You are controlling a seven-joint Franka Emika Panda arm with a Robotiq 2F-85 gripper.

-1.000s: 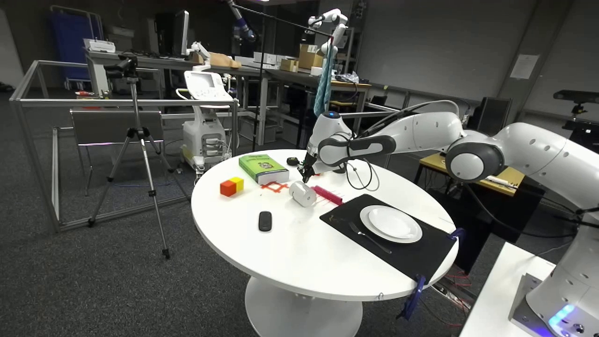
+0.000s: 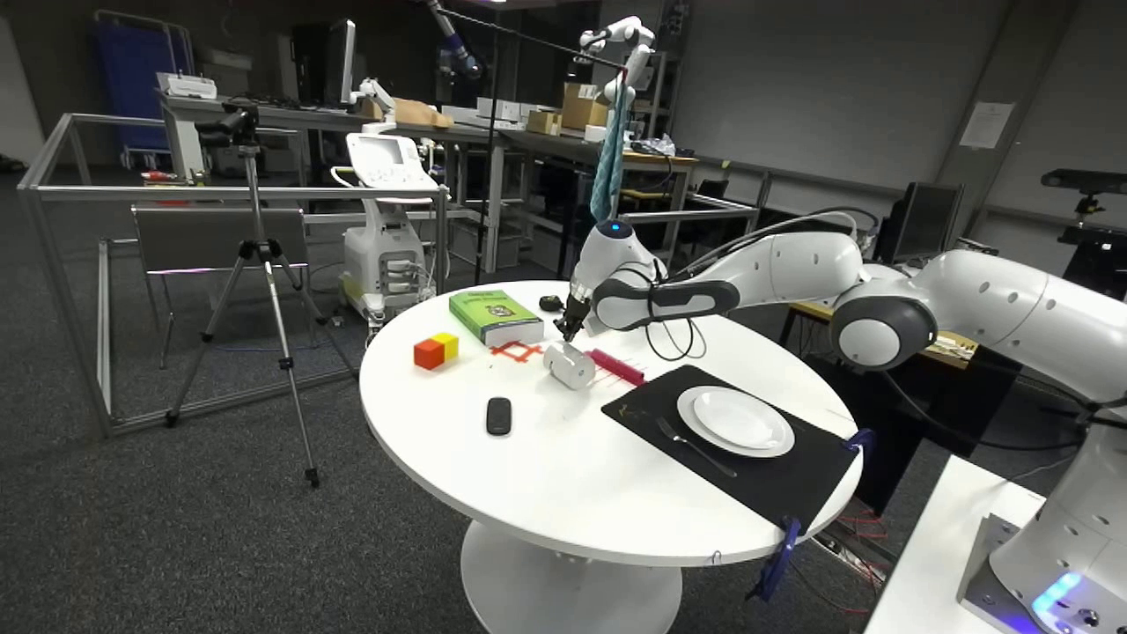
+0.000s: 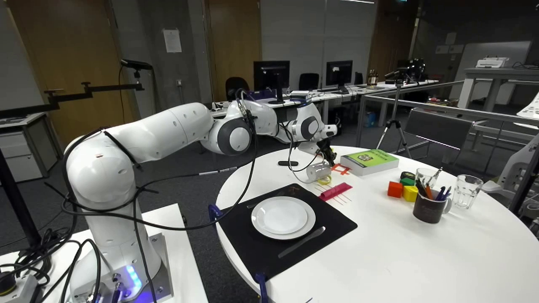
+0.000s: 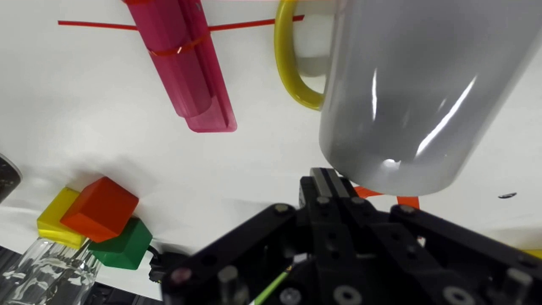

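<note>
A pale mug (image 4: pixel 421 96) with a yellow handle (image 4: pixel 288 61) lies on its side on the white table, beside a dark pink holder (image 4: pixel 185 66). My gripper is shut, and nothing shows between its fingers. In the wrist view its tips overlap the near end of the mug; whether they touch it is not clear. Exterior view 1 has the gripper (image 2: pixel 563 331) low over the table, just behind the mug (image 2: pixel 570 364). From the other side, in exterior view 2, the gripper (image 3: pixel 331 160) is close to the mug (image 3: pixel 318 171).
Red tape marks (image 2: pixel 518 350) and a green book (image 2: pixel 497 315) are near the mug. Red, yellow and green blocks (image 4: pixel 101 208) stand by a glass (image 4: pixel 45 274). A plate (image 3: pixel 284 217) sits on a black mat (image 3: pixel 336 224). The table's front left is mostly clear around a black device (image 2: pixel 498 416).
In exterior view 1 my gripper has shifted slightly left, toward the book, and the wrist sits a little lower. The mug shows no clear movement.
</note>
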